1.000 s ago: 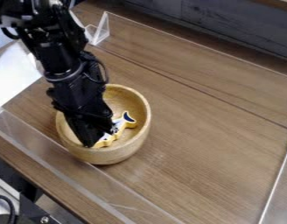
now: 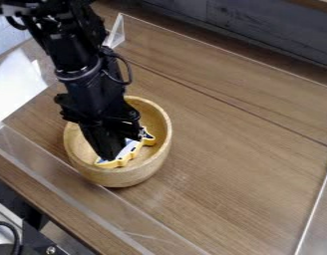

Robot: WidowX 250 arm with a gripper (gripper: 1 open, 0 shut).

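Note:
A round wooden bowl [image 2: 127, 175] stands on the table at the left of centre. In it lies a small yellow, white and dark object [image 2: 137, 145], partly hidden by my gripper [image 2: 111, 140]. The black gripper reaches down from the upper left into the bowl, its tips at or just above that object. Its fingers look close together; whether anything is between them is hidden.
Clear plastic panels edge the table at the left [image 2: 27, 154] and right. The wooden table [image 2: 246, 159] is bare to the right of the bowl and behind it. A dark grey wall runs along the back.
My gripper has shifted slightly within the bowl, and more of the yellow and white object shows now.

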